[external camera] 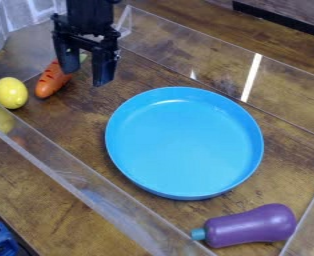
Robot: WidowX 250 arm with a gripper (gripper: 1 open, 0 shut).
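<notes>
My gripper (85,62) is raised at the upper left, open, its two dark fingers above and beside an orange carrot (54,78) lying on the wooden table. A yellow lemon-like object (10,93) sits left of the carrot. A large blue plate (184,140) fills the middle right. A purple eggplant (248,226) lies at the bottom right.
Clear plastic walls (66,172) run along the left, bottom and right of the work area. Bare wood lies between the carrot and the plate and above the plate.
</notes>
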